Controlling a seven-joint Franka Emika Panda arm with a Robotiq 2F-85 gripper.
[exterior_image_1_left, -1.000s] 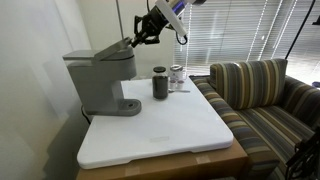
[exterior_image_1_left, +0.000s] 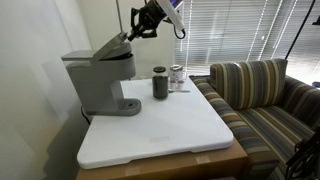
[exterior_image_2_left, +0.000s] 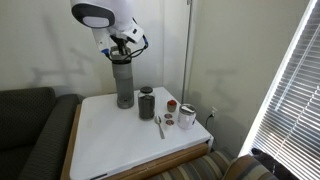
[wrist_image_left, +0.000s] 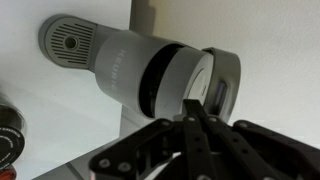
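Observation:
A grey coffee maker (exterior_image_1_left: 100, 85) stands at the back left of the white table, its lid (exterior_image_1_left: 112, 46) tilted up at an angle. My gripper (exterior_image_1_left: 131, 36) is at the raised lid's front edge, with its fingers shut and nothing showing between them. From the wrist view, the black fingertips (wrist_image_left: 191, 107) overlap the lid (wrist_image_left: 229, 74) and the opening beside it; whether they touch cannot be told. The brand lettering and round drip tray (wrist_image_left: 70, 41) also show there. In the other exterior view, the arm partly hides the machine's top (exterior_image_2_left: 121, 62).
A dark jar (exterior_image_1_left: 160, 84) stands right of the machine, with a lighter canister (exterior_image_1_left: 178, 74) behind it. A spoon (exterior_image_2_left: 160, 128) and a small red-topped container (exterior_image_2_left: 171, 104) are nearby. The table's front (exterior_image_1_left: 150, 135) is clear.
The coffee maker's lid has risen from nearly flat to a clear tilt. My gripper has moved slightly up and left with it. The machine's body has stayed in place.

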